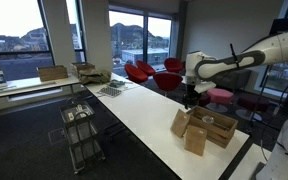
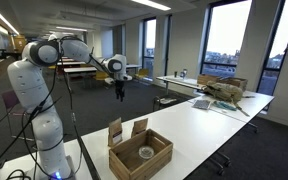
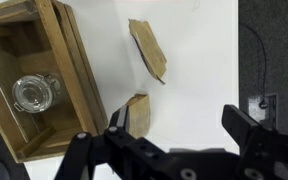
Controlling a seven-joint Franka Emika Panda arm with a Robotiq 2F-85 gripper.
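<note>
My gripper stands open in the wrist view, its two dark fingers wide apart, with white table and a cardboard flap between them. In exterior view 1 the gripper (image 1: pixel 189 100) hangs above the table near the box. A brown open-topped box (image 2: pixel 144 157) sits on the table with two pieces of cardboard standing beside it. Inside it a clear round jar (image 3: pixel 34 93) is seen from above, left of the gripper and apart from it. Two cardboard flaps, the upper flap (image 3: pixel 147 50) and the lower flap (image 3: pixel 138 116), show against the table.
The long white table (image 1: pixel 144 108) is mostly bare to the box's left. Farther along it lie a dark gridded item (image 1: pixel 112 89) and a heap of things (image 1: pixel 89 74). A grey cart (image 1: pixel 81 130) stands on the floor. Red chairs (image 1: pixel 169 75) are behind the table.
</note>
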